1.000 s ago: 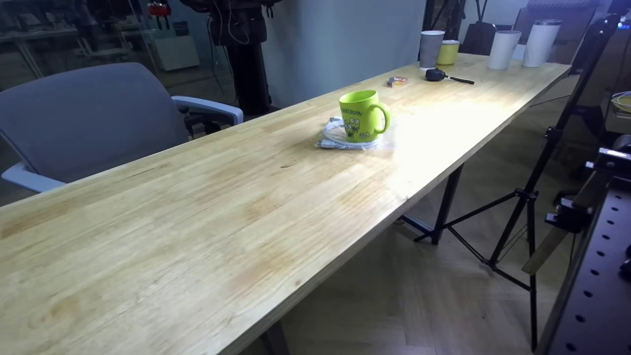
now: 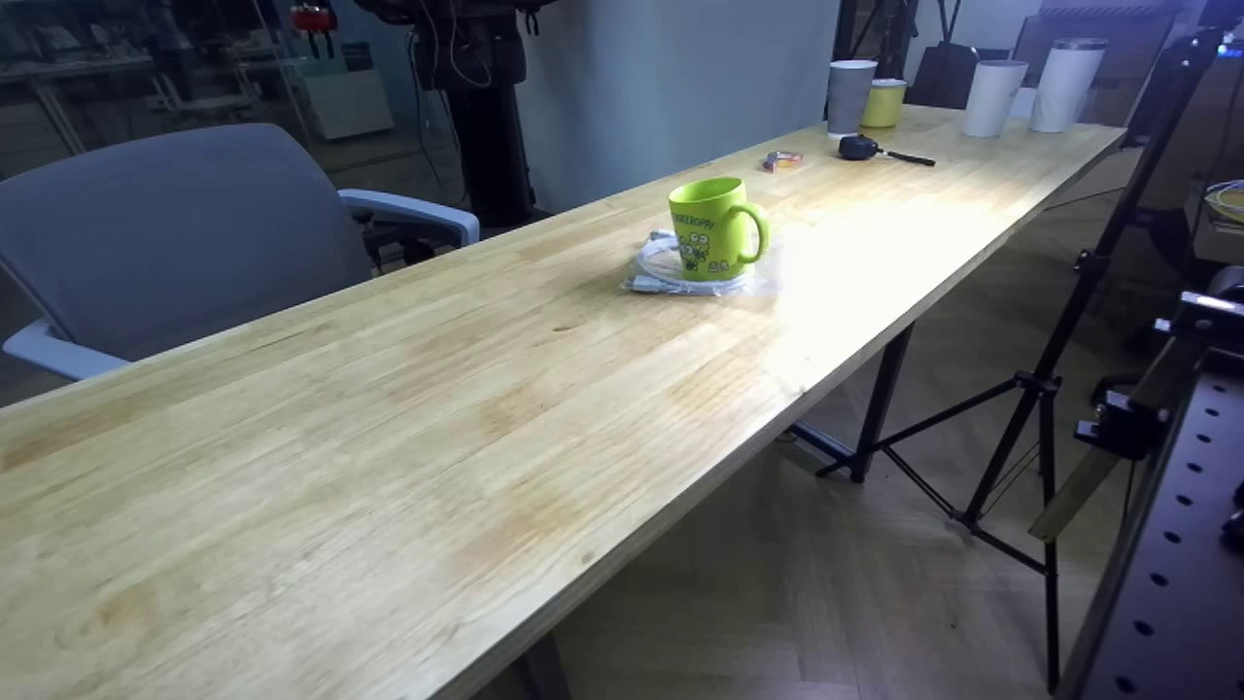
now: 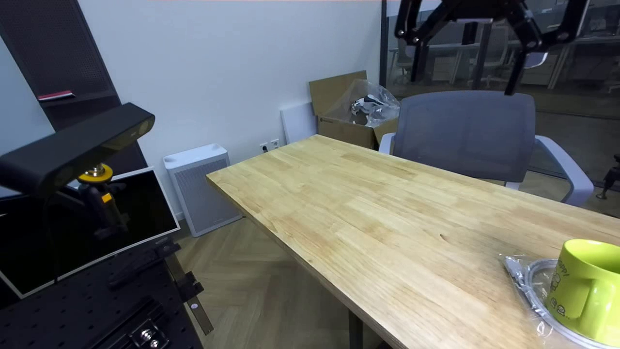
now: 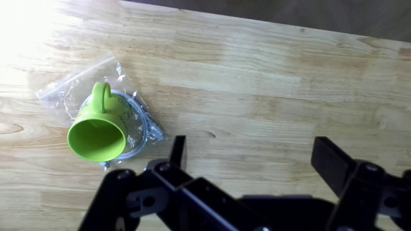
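A lime-green mug [image 2: 708,229] with printed cartoon figures stands upright on a clear plastic bag [image 4: 59,94] that holds a coiled pale cable [image 4: 143,123]. In the wrist view the mug [image 4: 97,132] is at the left, its mouth empty and its handle towards the table edge. My gripper is open, its black fingers wide apart with only bare tabletop beneath them, off to one side of the mug. In exterior view 2 the gripper [image 3: 459,84] hangs high at the top, well above the table, while the mug [image 3: 587,291] is at the lower right.
The wooden table [image 2: 385,432] is bare over its near half. Farther along lie a small orange packet [image 2: 782,161] and a black strapped object [image 2: 859,147]. At the far end stand a grey cup [image 2: 850,99], a yellow mug [image 2: 883,103] and two white tumblers [image 2: 993,99]. An office chair [image 3: 468,136] adjoins one side.
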